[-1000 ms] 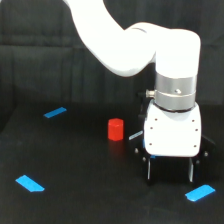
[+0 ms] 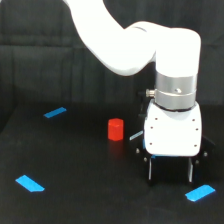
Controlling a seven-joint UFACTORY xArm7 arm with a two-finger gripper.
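A small red block (image 2: 116, 129) rests on the dark table, left of the arm and farther back than the fingertips. My gripper (image 2: 170, 180) points down at the right of the camera view. Its two thin dark fingers stand wide apart, with dark table showing between them and nothing held. The block is clear of the gripper, with a gap between them.
Blue tape marks lie at the back left (image 2: 55, 112), front left (image 2: 30, 184) and front right (image 2: 200, 193), the last close to the right finger. The white arm (image 2: 120, 40) reaches in from above. Open table (image 2: 80, 170) fills the left and middle.
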